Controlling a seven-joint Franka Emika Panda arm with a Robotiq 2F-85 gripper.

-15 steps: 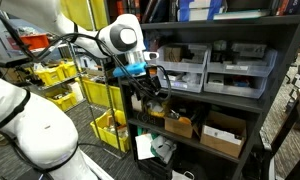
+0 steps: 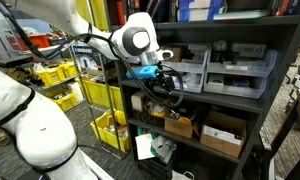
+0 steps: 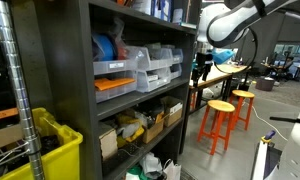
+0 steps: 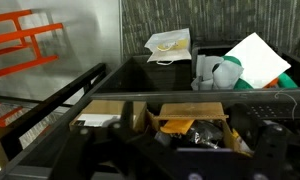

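My gripper faces the shelf unit, its dark fingers spread apart at the lower part of the wrist view. It looks open, and nothing shows held between the fingers. Beyond that gap lies an open cardboard box (image 4: 192, 109) with an orange item and dark, shiny contents. In exterior view 1 the gripper (image 2: 173, 97) hangs in front of the middle shelf, near the cardboard boxes. Another cardboard box (image 2: 221, 138) stands farther right on that shelf. From the side, the gripper (image 3: 201, 73) appears out in front of the shelves.
Clear plastic bins (image 2: 237, 80) fill the shelf above, with books (image 2: 205, 8) on top. White and green items (image 4: 228, 70) lie lower down. Yellow bins (image 2: 112, 130) stand to the left. Orange stools (image 3: 219, 108) stand beside a table in exterior view 2.
The arm's upper part and the gripper have shifted to the right in exterior view 1. The boxes and bins look unmoved.
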